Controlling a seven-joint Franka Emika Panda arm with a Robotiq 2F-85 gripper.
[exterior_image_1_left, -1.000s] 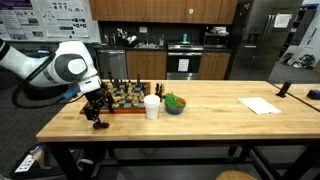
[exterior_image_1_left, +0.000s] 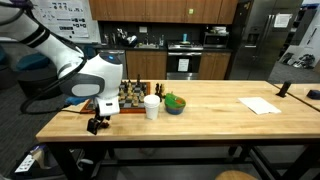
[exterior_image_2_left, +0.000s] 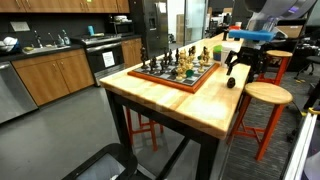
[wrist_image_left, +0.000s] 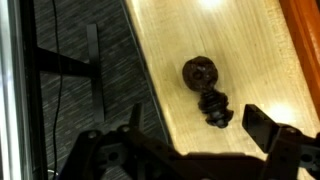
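A dark, turned chess piece (wrist_image_left: 206, 92) lies on its side on the wooden table (wrist_image_left: 170, 45), close to the table's edge in the wrist view. My gripper is open above it, with the piece showing between and just beyond the two fingers. In exterior view 2 the same dark piece (exterior_image_2_left: 231, 83) rests near the table's right side, and the gripper (exterior_image_2_left: 239, 66) hangs close over it. The gripper (exterior_image_1_left: 98, 120) partly covers the piece in exterior view 1.
A chessboard (exterior_image_2_left: 150, 75) with several dark and light pieces stands beside the arm. Right of it are a white cup (exterior_image_1_left: 152, 107) and a bowl (exterior_image_1_left: 175, 106) with green things. Paper (exterior_image_1_left: 258, 105) lies farther right; the table between is clear.
The arm has moved right and to the front, keeping the gripper close to the dark piece. The piece itself has not visibly moved.
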